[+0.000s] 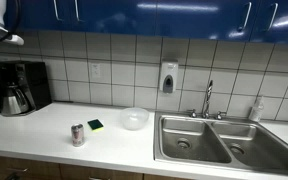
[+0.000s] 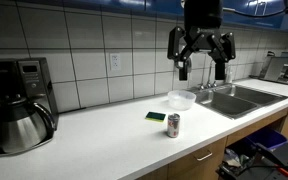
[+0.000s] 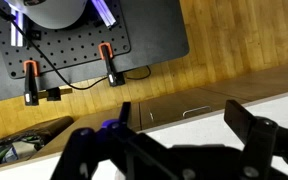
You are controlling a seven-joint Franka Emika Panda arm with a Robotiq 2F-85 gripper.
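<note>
My gripper [image 2: 202, 74] hangs open high above the front edge of the counter in the second exterior view, its fingers well apart and nothing between them. Below and a little to its left, a small metallic can [image 2: 173, 125] stands upright on the white counter. Behind the can lies a flat green-and-yellow sponge [image 1: 95, 125], and a clear, whitish bowl [image 1: 134, 118] sits to the right of the sponge. The wrist view shows mostly the wooden floor [image 3: 209, 65] and a strip of white counter [image 3: 214, 145], with none of these objects in it.
A double sink [image 1: 192, 142] with a faucet [image 1: 207, 100] takes up the right side. A coffee maker [image 2: 29, 105] occupies the left end. Blue cabinets [image 1: 119, 16] hang overhead, and a soap dispenser [image 1: 168, 77] is on the tiled wall. Bare counter surrounds the can.
</note>
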